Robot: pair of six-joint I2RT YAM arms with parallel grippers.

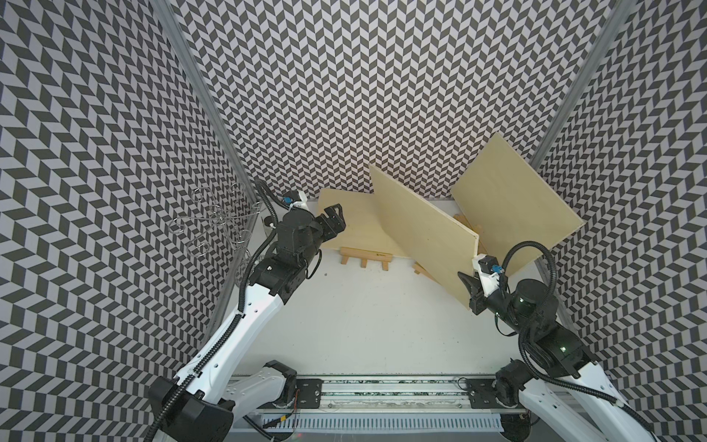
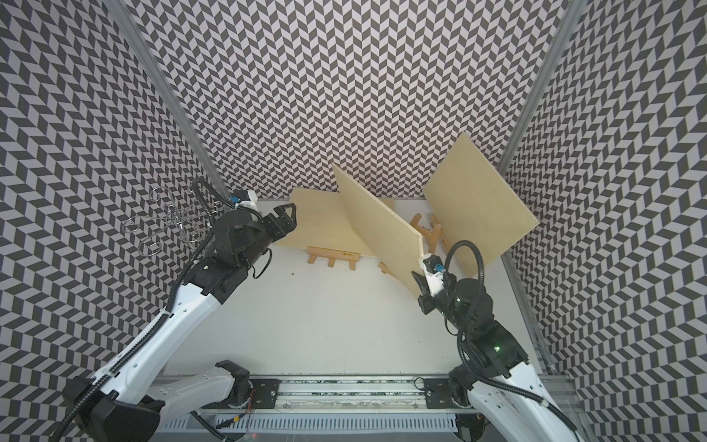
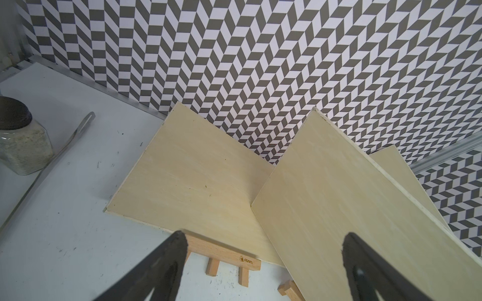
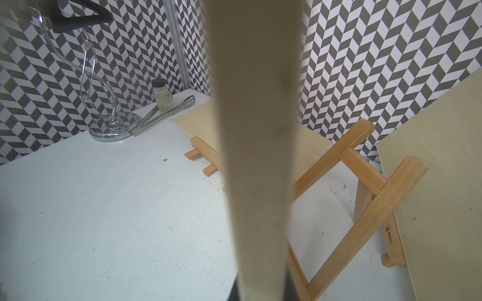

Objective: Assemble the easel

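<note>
A large pale wooden board stands on a slant in the middle of the workspace, and my right gripper is shut on its near edge. In the right wrist view that board edge runs upright between the fingers. Behind it shows a wooden easel, partly covered by the board. A second board leans back at the left on a small easel. At the right a third board rests against another easel. My left gripper hangs open and empty before the left board.
A glass jar with a dark lid, metal tongs and a chrome wire stand occupy the left back. The front and middle of the white table are otherwise clear. Patterned walls enclose the back and sides.
</note>
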